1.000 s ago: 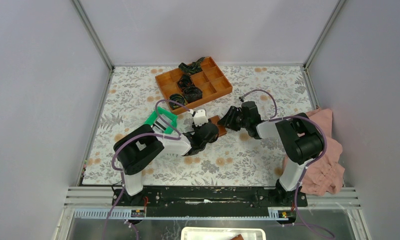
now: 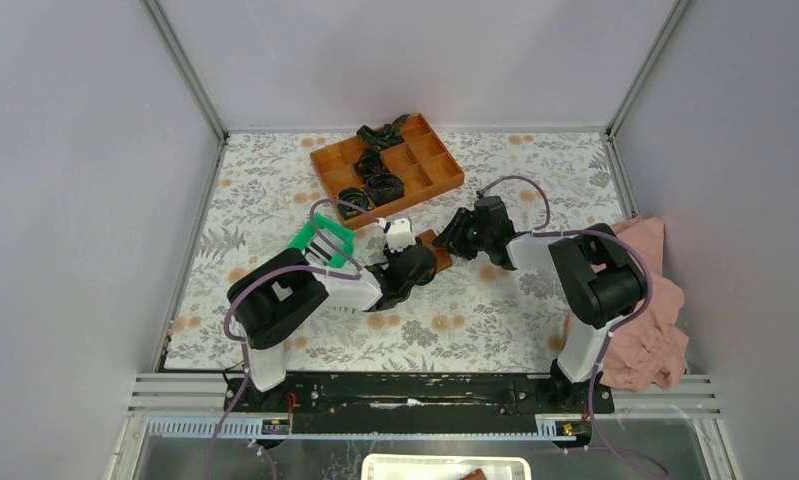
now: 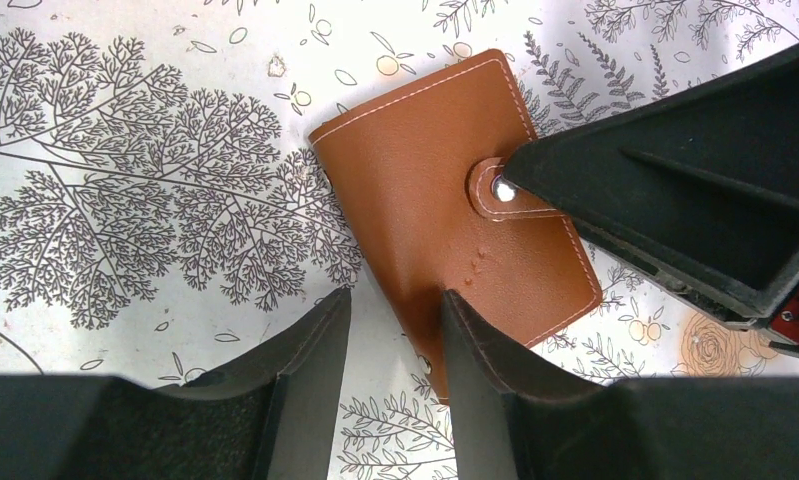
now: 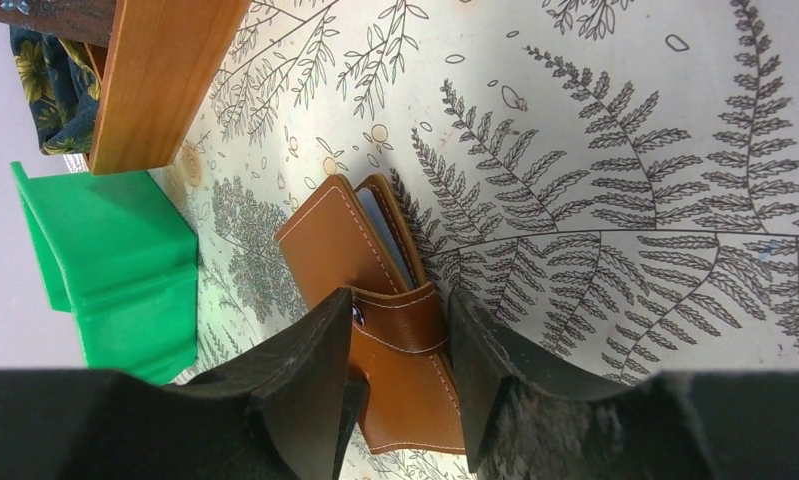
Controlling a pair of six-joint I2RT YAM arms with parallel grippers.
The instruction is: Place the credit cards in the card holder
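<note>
The brown leather card holder (image 3: 430,165) lies on the patterned table between the arms, its snap strap fastened in the left wrist view. In the right wrist view, a pale edge (image 4: 388,232) shows between the covers of the card holder (image 4: 320,235); whether it is a card or lining, I cannot tell. My left gripper stands part open at the holder's near-left edge, one finger overlapping its lower corner. My right gripper is open, with the strap showing between its fingertips. One of its dark fingers (image 3: 695,190) reaches the snap in the left wrist view.
A green stand (image 2: 302,236) with dark and white items is left of the holder. Behind stands a wooden compartment box (image 2: 440,172) holding dark bundles. Pink cloth (image 2: 650,330) lies at the right edge, a white tray (image 2: 395,470) in front. Bare table lies to the right rear.
My right gripper and forearm have shifted slightly toward the back. The left arm and the holder look unmoved in the top view.
</note>
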